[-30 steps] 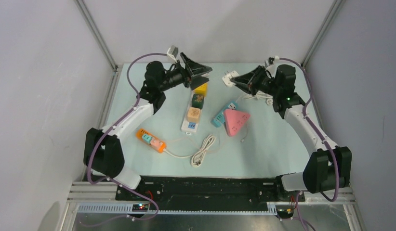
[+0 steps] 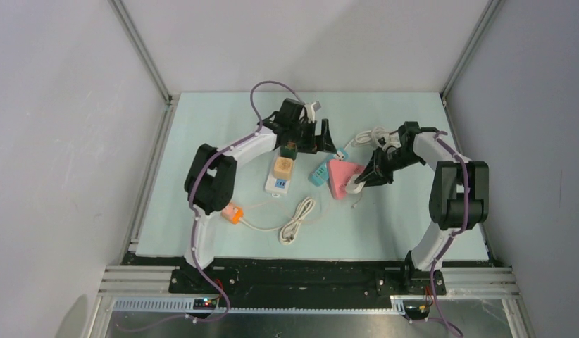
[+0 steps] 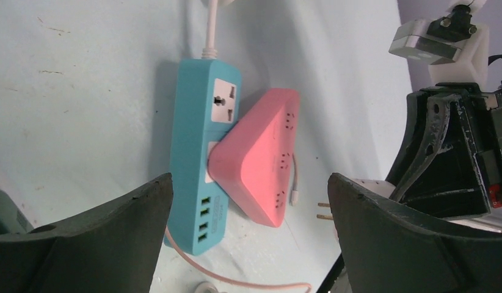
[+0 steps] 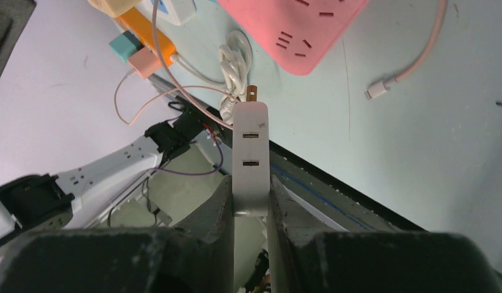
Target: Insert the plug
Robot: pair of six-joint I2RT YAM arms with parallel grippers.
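My right gripper [image 2: 366, 181] is shut on a white plug [image 4: 250, 152] with two slots in its face. In the left wrist view, its two prongs [image 3: 323, 211] are bare and point left, apart from the pink triangular power strip [image 3: 261, 165]. From the top, the plug overlaps the strip's right side. Beside the pink strip lies a teal power strip [image 3: 200, 122] with one socket face and several USB ports showing. My left gripper is open above these strips, nothing held between its fingers.
A white strip [image 2: 277, 186] bears a beige cube [image 2: 283, 167] at left. An orange strip [image 2: 232, 213] is partly hidden by my left arm. A bundled white cable [image 2: 296, 222] lies in front; a thin cable end [image 4: 377, 90] rests near the pink strip. The table's right front is clear.
My left gripper has moved right and towards the teal strip, staying empty. The right gripper, holding the plug, has come from the back of the table to the pink strip.
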